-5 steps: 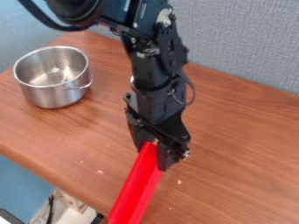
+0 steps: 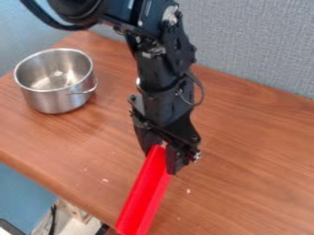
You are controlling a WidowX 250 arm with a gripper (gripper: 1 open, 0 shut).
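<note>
A long red object (image 2: 143,194) lies at the front of the wooden table, pointing toward the camera, its far end at my black gripper (image 2: 164,156). The gripper hangs low from the arm with its fingers around or just at that end; the red object hides part of them, so whether they are shut on it is unclear. A shiny steel pot (image 2: 50,96) with side handles stands at the left back.
The wooden table (image 2: 258,161) is clear to the right. A grey textured wall (image 2: 258,55) runs behind it. Past the table's left edge are a blue surface and some clutter at the bottom left.
The gripper and the upper end of the red object sit very slightly higher than before; otherwise little has changed.
</note>
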